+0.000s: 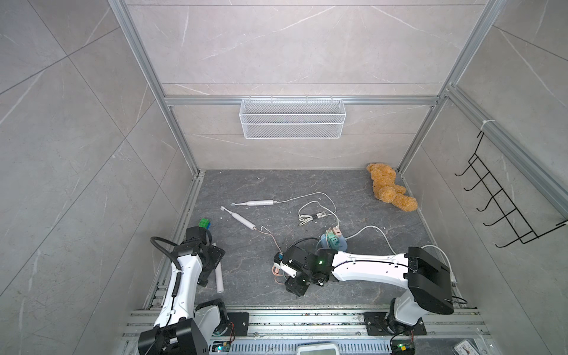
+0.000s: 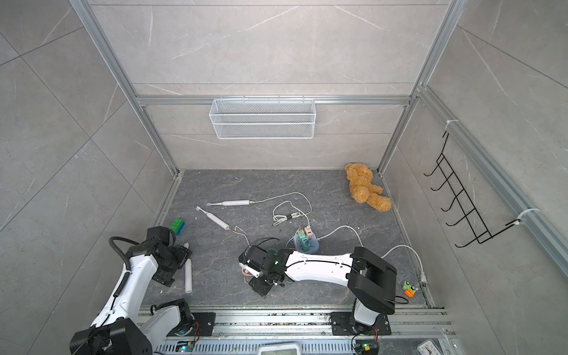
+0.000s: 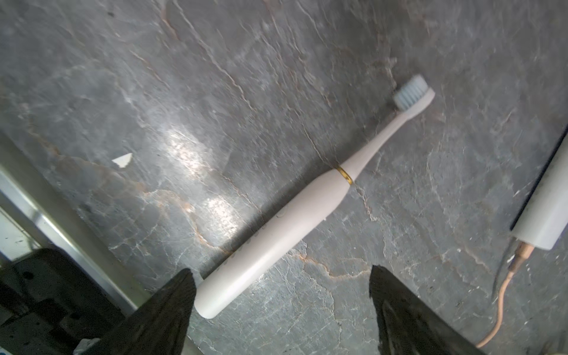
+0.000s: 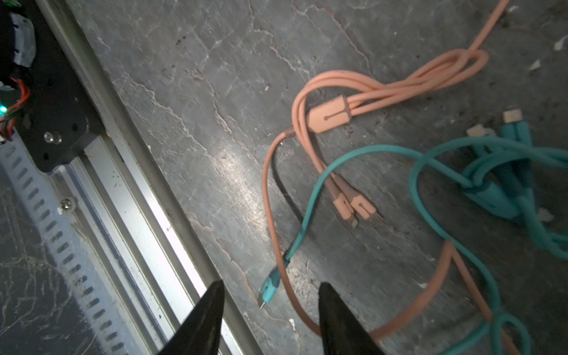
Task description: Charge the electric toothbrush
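An unplugged white toothbrush [image 3: 272, 242] lies on the table under my left gripper, whose fingers stand apart with nothing between them; the brush's base end is near the left finger. My right gripper hangs over the cables, its fingers apart. Close to its fingertips, on the table, lies a teal cable plug [image 4: 270, 287], and an orange cable [image 4: 275, 230] crosses beside it toward the right finger. No cable shows clearly held. Two other toothbrushes, one at the back [image 1: 258, 203] and one in the middle [image 1: 242, 221], have cables at their bases.
The charging block [image 2: 306, 242] with several plugs stands beyond my right arm. Bundled orange plugs [image 4: 353, 201] and a teal bundle [image 4: 497, 189] lie nearby. A green block [image 2: 177, 225] sits beyond my left arm; a teddy bear [image 1: 390, 188] is at back right.
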